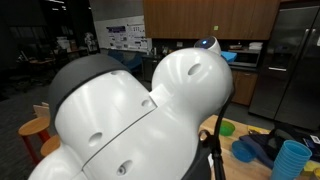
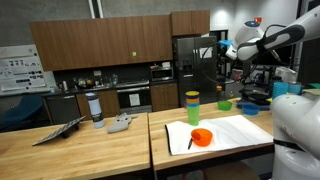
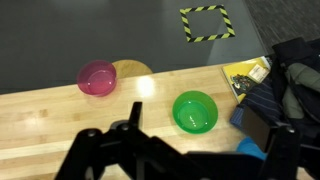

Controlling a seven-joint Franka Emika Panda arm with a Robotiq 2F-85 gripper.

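Observation:
High above the table's far end hangs my gripper, with the arm reaching in from the right. In the wrist view my gripper points down, its dark fingers wide apart and nothing held between them. Below lies a green bowl, seen between and beyond the fingers. A pink bowl is to the left by the table's edge. At the lower right a blue bowl is partly hidden by the gripper. An orange bowl stands near a stack of coloured cups.
White paper covers part of the table. Dark cloth and a yellow booklet lie at the table's right side. A tall blue cup stands in front. My arm blocks much of exterior view 1.

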